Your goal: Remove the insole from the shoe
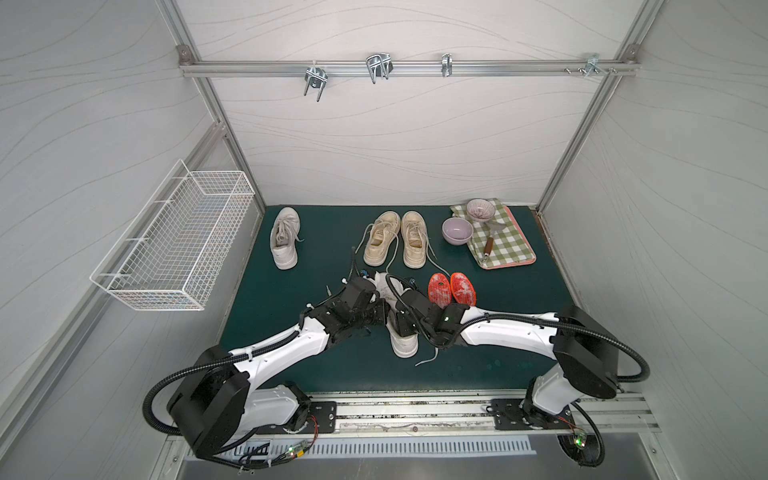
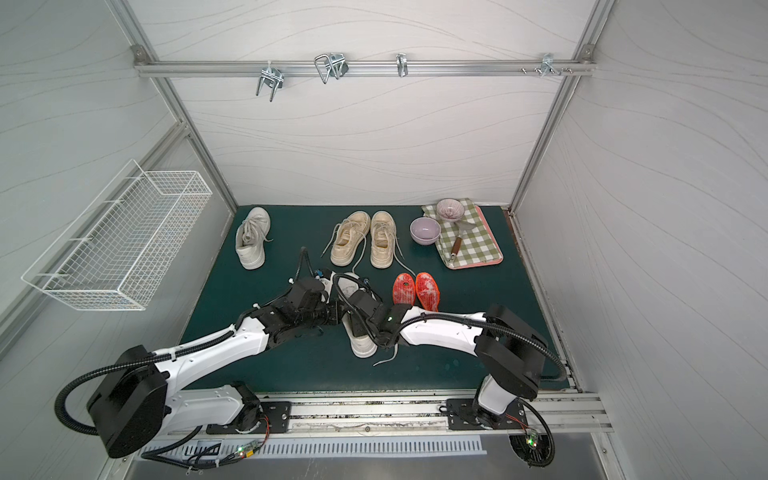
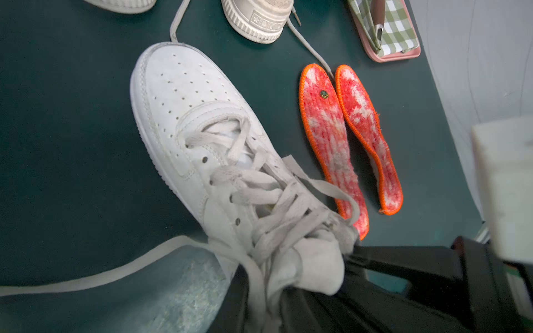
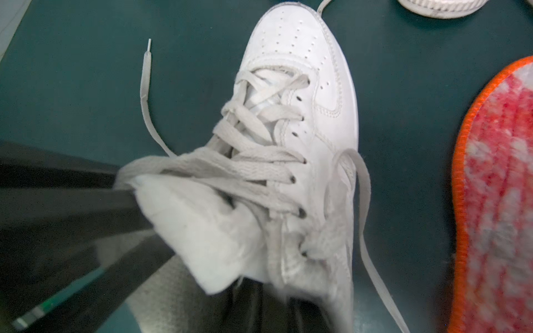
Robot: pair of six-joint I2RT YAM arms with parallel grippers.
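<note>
A white laced shoe (image 3: 172, 100) lies at the front middle, toe toward the back, with both grippers over its opening and tongue (image 4: 194, 227). My left gripper (image 1: 380, 312) comes from the left and my right gripper (image 1: 400, 316) from the right. In both wrist views the tongue, laces and shoe cover much of the fingers, so their fingers and what is between them cannot be made out. Two red-and-white insoles (image 3: 324, 127) lie side by side to the right of the shoe. No insole inside the white shoe is clearly visible.
Two cream shoes (image 1: 381, 240) stand behind, with another white shoe (image 1: 284, 240) at back left. A tray (image 1: 516, 256) with checked cloth and a bowl, another bowl (image 1: 457, 232) beside it, is at back right. A wire basket (image 1: 172, 256) hangs at left.
</note>
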